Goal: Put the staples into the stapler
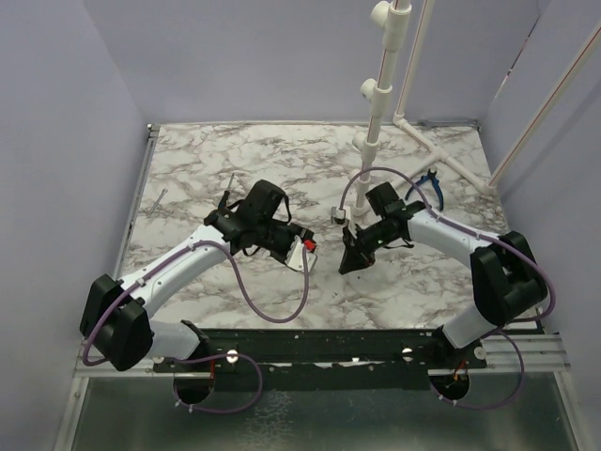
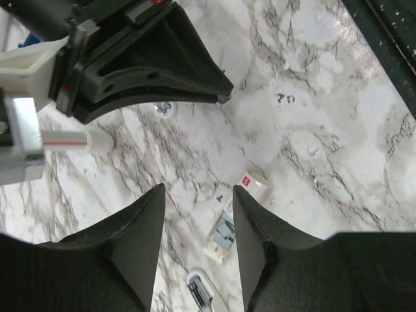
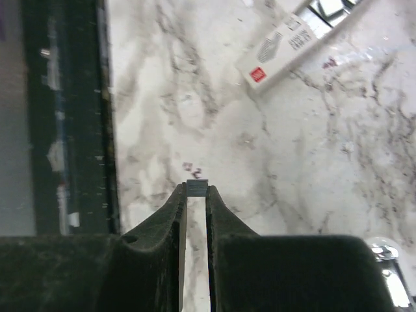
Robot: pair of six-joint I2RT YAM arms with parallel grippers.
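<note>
My left gripper (image 1: pixel 300 254) hangs over the middle of the table; in its wrist view its fingers (image 2: pixel 133 240) stand apart, with a gap between them over a white and grey oblong item (image 2: pixel 224 231). My right gripper (image 1: pixel 347 263) is to the right of it, tips close together on a small grey piece or pad, too small to tell which. In the right wrist view a white box with a red mark (image 3: pixel 279 58) lies above the fingertips. A silver and black object (image 3: pixel 390 273) lies at lower right. I cannot tell which item is the stapler.
Screwdriver-like tools (image 1: pixel 155 202) lie at the left. Blue-handled pliers (image 1: pixel 432 178) and white pipe framework (image 1: pixel 451 160) stand at the back right. The table's dark front edge (image 1: pixel 310 341) is close below both grippers. The back left of the marble table (image 1: pixel 235 150) is clear.
</note>
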